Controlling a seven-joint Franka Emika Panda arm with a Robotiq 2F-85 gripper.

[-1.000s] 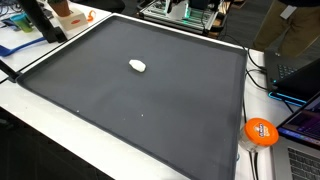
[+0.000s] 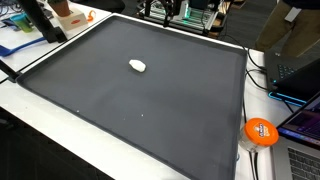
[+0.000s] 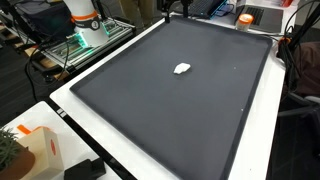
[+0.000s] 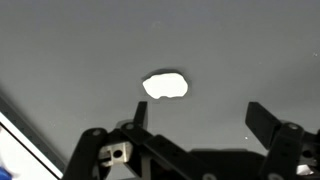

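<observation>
A small white piece point(image 2: 137, 65) with an uneven outline lies flat on the dark grey board; exterior view 2 shows the same white piece point(image 3: 182, 68). In the wrist view the white piece point(image 4: 165, 85) sits ahead of the fingertips, toward the upper middle. My gripper is open, its two dark fingers wide apart with only bare board between them. At the top edge of exterior view 1 just the ends of the dark fingers point(image 2: 167, 21) show, beyond the white piece and clear of it.
Around the piece, the grey board point(image 2: 150, 110) is bare. An orange-lidded jar point(image 2: 261, 132) stands on the white table beside the board, with laptops point(image 2: 297, 75) farther right. A potted plant point(image 3: 12, 155) is at the near left in exterior view 2.
The gripper's dark finger ends have come into view at the top edge of exterior view 1, moving toward the board. The white piece has stayed where it was.
</observation>
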